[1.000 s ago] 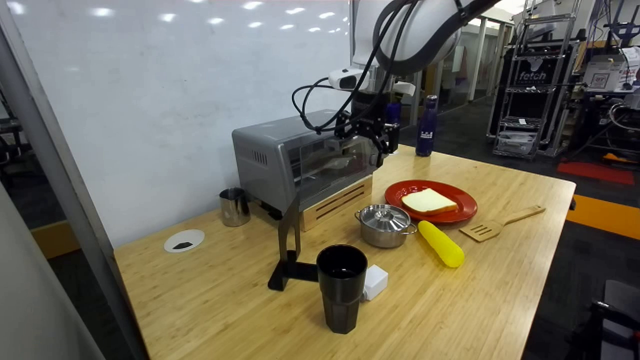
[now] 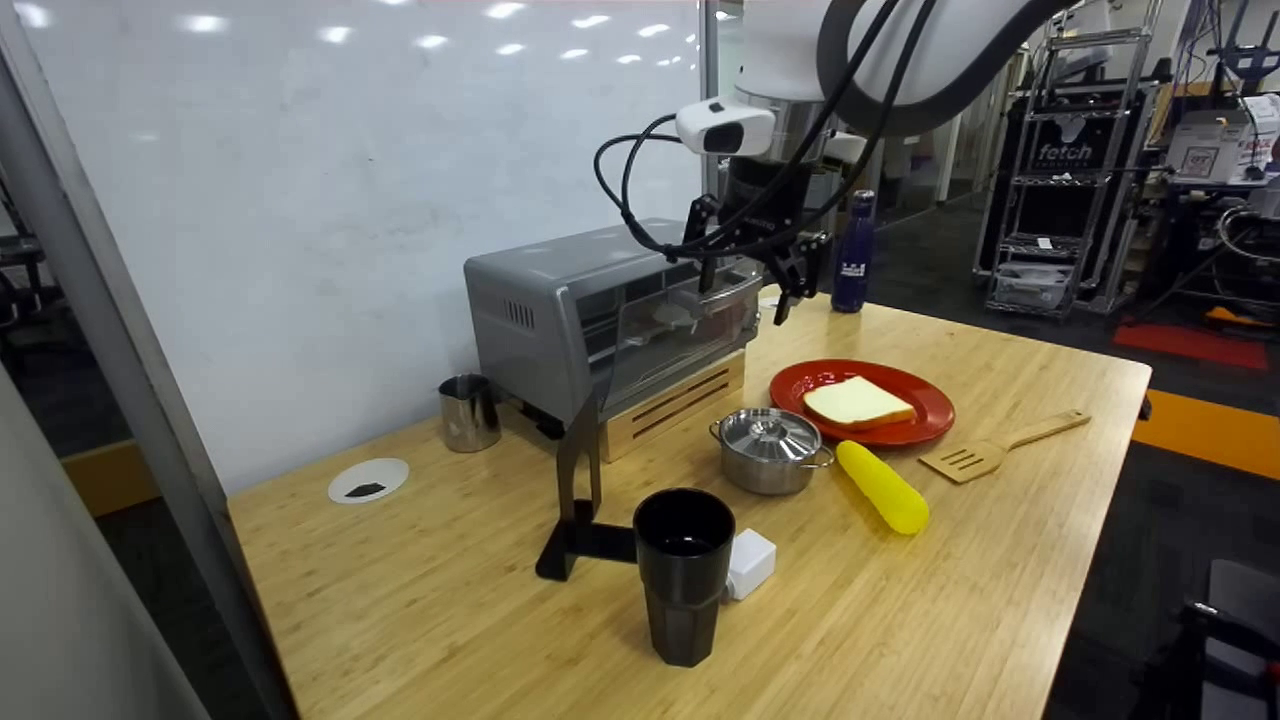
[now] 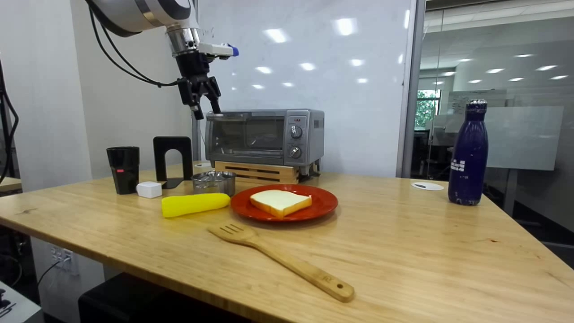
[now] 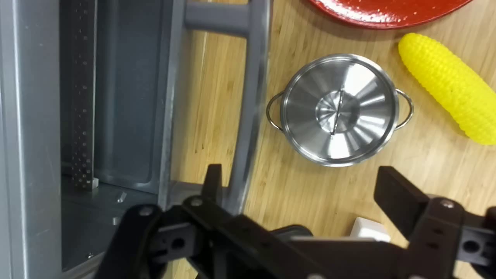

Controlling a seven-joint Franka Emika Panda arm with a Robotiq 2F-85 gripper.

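My gripper stands open above the front of a grey toaster oven, with nothing held between its fingers. In exterior view 2 the gripper is near the left end of the oven's top front edge, by its handle. The wrist view has the oven handle running up the picture, with its lower end close to the left finger. Whether finger and handle touch, I cannot tell. A lidded steel pot rests on the table in front of the oven.
A red plate bears a bread slice. Around the pot are yellow corn, a wooden spatula, a white block, a black cup and a black stand. A blue bottle is upright at the right.
In exterior view 1 my gripper has shifted a little to the right and up, still by the oven front. The objects on the table lie as before.
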